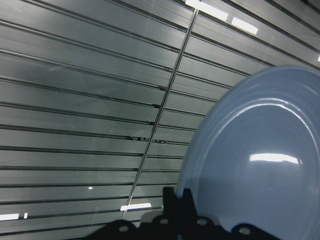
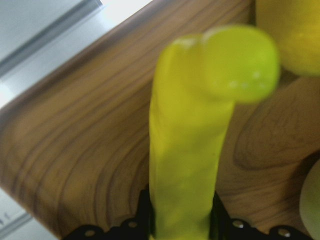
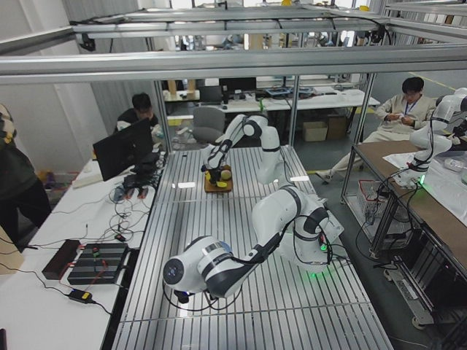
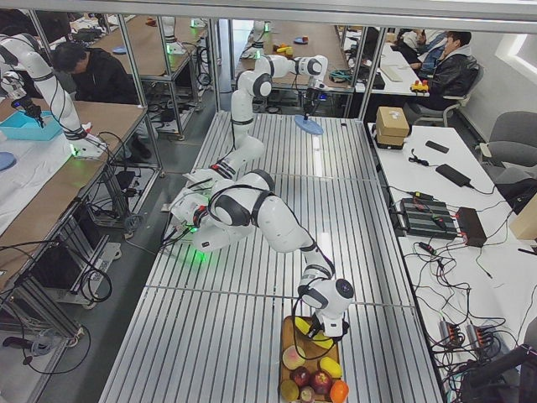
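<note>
My right gripper (image 4: 327, 332) is at the wooden tray (image 4: 288, 327), around a yellow banana (image 2: 185, 135) that lies between its fingers in the right wrist view. A blue plate (image 1: 250, 185) fills the right of the left wrist view, its rim between the fingertips of my left gripper; in the camera right view the plate (image 4: 308, 124) is at the far end, under that gripper.
The tray also holds several fruits, including a red apple (image 4: 321, 382) and an orange (image 4: 339, 390). The middle of the slatted metal table (image 4: 361, 235) is clear. White side tables (image 3: 44, 313) carry cables, boxes and monitors.
</note>
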